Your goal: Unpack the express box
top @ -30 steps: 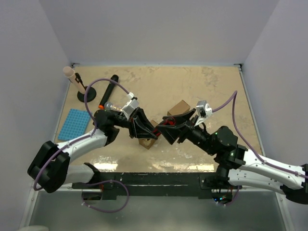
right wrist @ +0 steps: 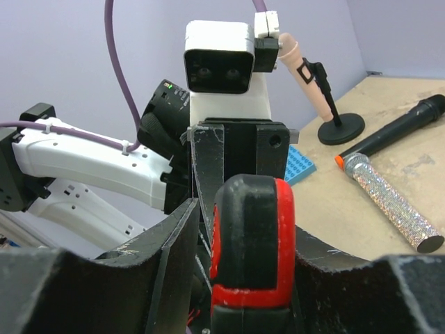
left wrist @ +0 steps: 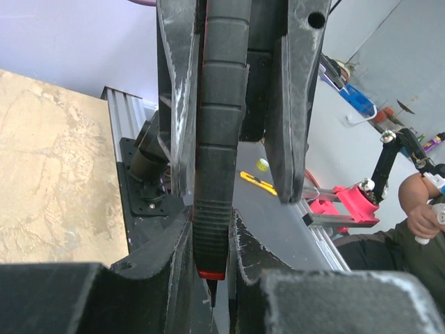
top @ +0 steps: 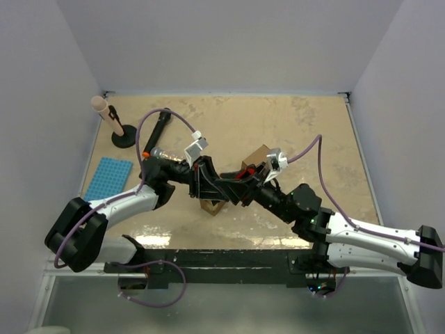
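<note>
A long black-and-red tool (left wrist: pixel 220 125), likely a cutter, is held in mid-air between both grippers, above the table centre. My left gripper is shut on it, with it standing lengthwise between the fingers. My right gripper is round its other end (right wrist: pixel 247 236), fingers part closed; whether they grip it is unclear. In the top view the two grippers meet and mostly hide the tool. Cardboard boxes (top: pixel 256 154) lie behind and beneath them, largely covered by the arms.
A microphone on a stand (top: pixel 124 136), a black microphone (right wrist: pixel 400 129), a glittery microphone (right wrist: pixel 393 205) and a blue mat (top: pixel 106 179) occupy the left of the table. The back right is clear.
Both grippers have drawn closer together over the tool. The right gripper has moved leftward onto it, and the left gripper has shifted slightly right and up.
</note>
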